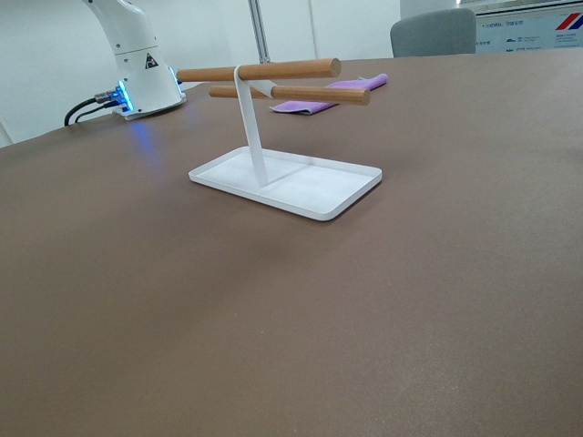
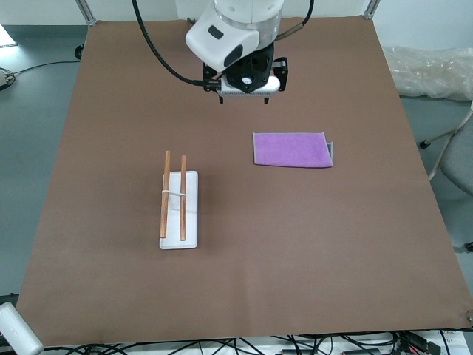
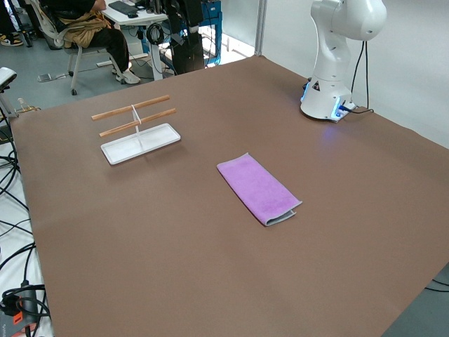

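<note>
The robot's gripper (image 2: 243,99) hangs over the far end of the table in the left view, its two small black fingers wide apart, nothing seen between them. Nearer the middle lie a folded purple cloth (image 2: 292,150) with grey edging and, to its left, a white tray stand (image 2: 194,211) carrying two horizontal wooden bars (image 2: 165,200). In the top view the stand (image 1: 319,187) is close, with the cloth (image 1: 302,106) behind it. The right view shows the cloth (image 3: 256,186) and stand (image 3: 140,143) apart, both clear of the gripper.
The brown table (image 2: 310,251) is otherwise bare, with wide free room around both objects. Cables (image 2: 244,347) run along the near edge. A grey chair (image 2: 458,163) stands beside the table on the right in the left view, with plastic wrapping (image 2: 432,74) behind it.
</note>
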